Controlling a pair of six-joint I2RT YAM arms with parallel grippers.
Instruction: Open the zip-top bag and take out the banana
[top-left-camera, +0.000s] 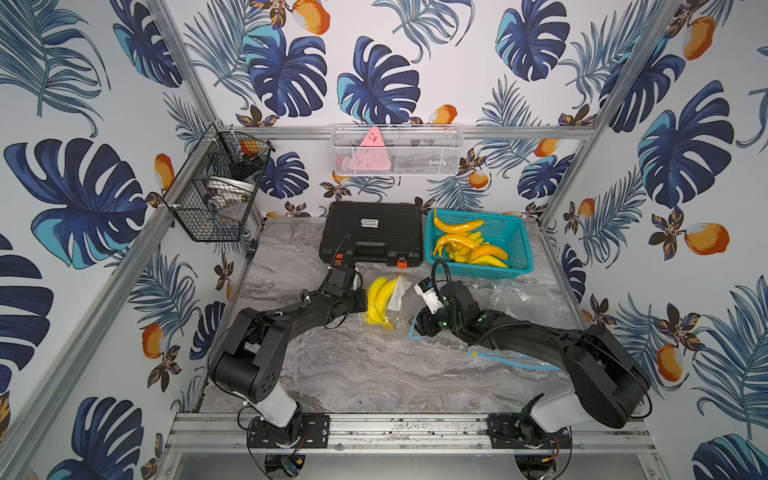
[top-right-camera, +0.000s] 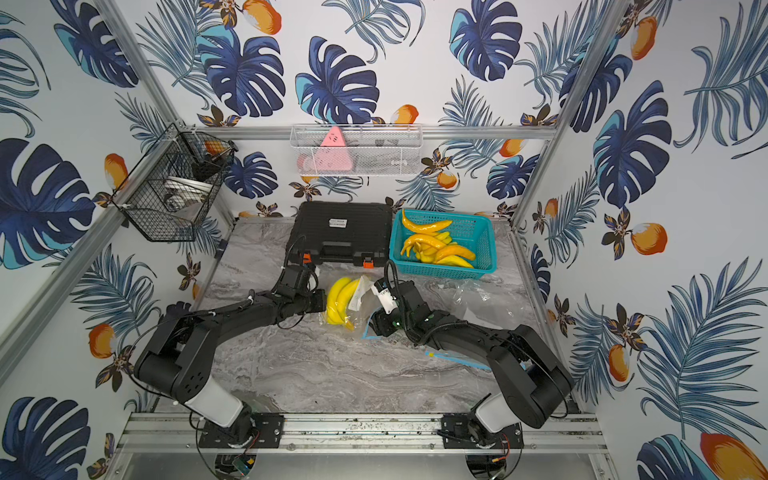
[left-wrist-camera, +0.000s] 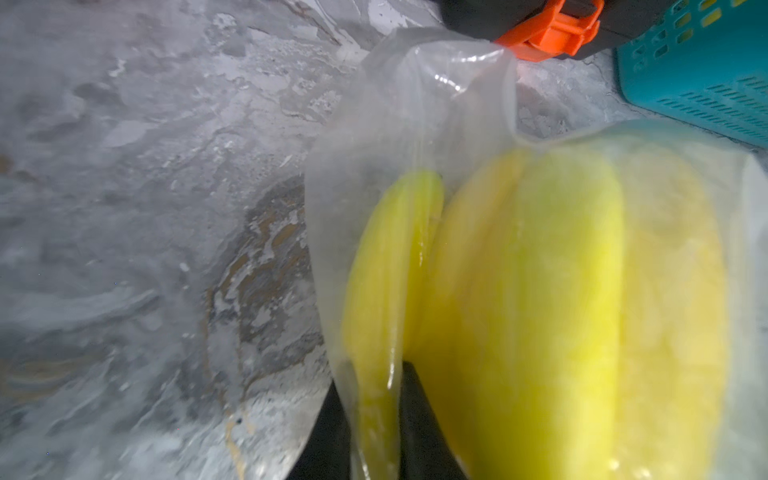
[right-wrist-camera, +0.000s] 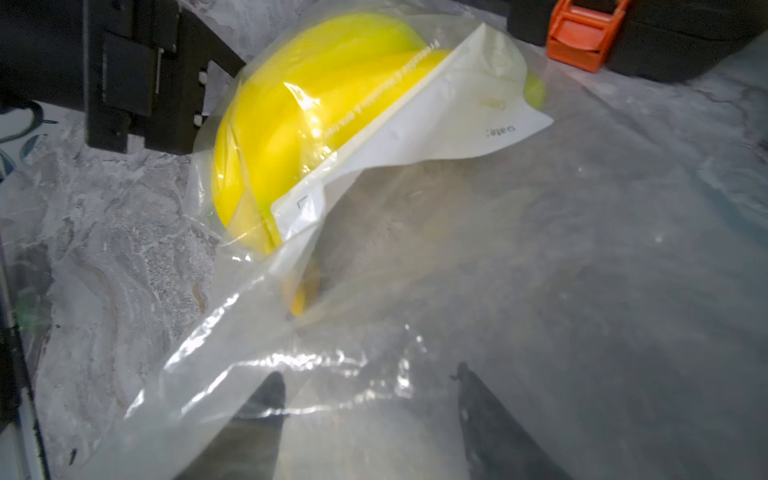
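A clear zip bag (right-wrist-camera: 640, 240) with bananas (top-left-camera: 377, 300) inside lies at the middle front of the table; its white label flap is folded over the fruit. My left gripper is at the bag's left end, its fingers behind or around film and a banana tip; how far they are apart is unclear. My right gripper is over the bag's empty right part, its fingertips apart, seen through or against the cloudy film.
A black case (top-left-camera: 371, 224) with orange latches and a teal basket (top-left-camera: 516, 248) of bananas stand behind the bag. More clear bags (top-right-camera: 488, 304) lie at the right. The left front of the table is clear.
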